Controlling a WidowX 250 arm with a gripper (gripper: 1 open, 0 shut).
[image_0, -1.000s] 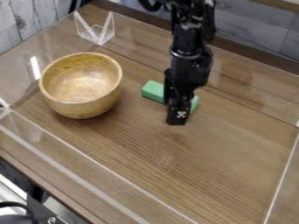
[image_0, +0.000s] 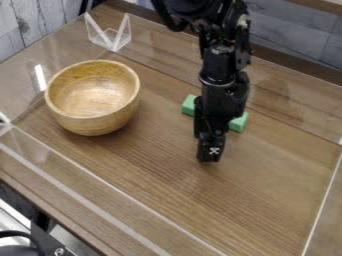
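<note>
My black gripper (image_0: 209, 138) points down near the middle of the table, over a light green block (image_0: 237, 121) that lies flat behind it. The gripper hides the middle of the block, with green showing on both sides. I cannot tell how far apart the fingers are or whether they touch the block.
A wooden bowl (image_0: 92, 87) sits at the left. A clear plastic stand (image_0: 106, 34) stands at the back left. The front and right of the wooden table (image_0: 174, 205) are clear.
My gripper has come lower and toward the front of the table since about a second ago, and now covers more of the green block.
</note>
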